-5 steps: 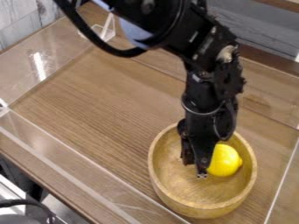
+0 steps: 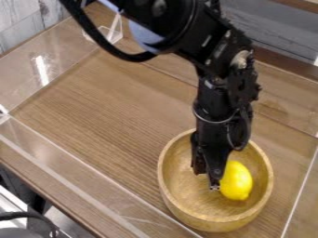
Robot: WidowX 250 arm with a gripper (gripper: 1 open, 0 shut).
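A round wooden bowl stands at the lower right of the camera view. Inside it, on the right, lies a yellow object, partly behind the black gripper. The gripper points down into the bowl with its fingertips just left of the yellow object. Its fingers look close together, and nothing shows clearly between them.
The wooden table is clear to the left of the bowl. A clear rim or panel runs along the left edge, and a black cable lies at the lower left corner.
The yellow object has shifted a little downward in the bowl. The gripper has moved only slightly.
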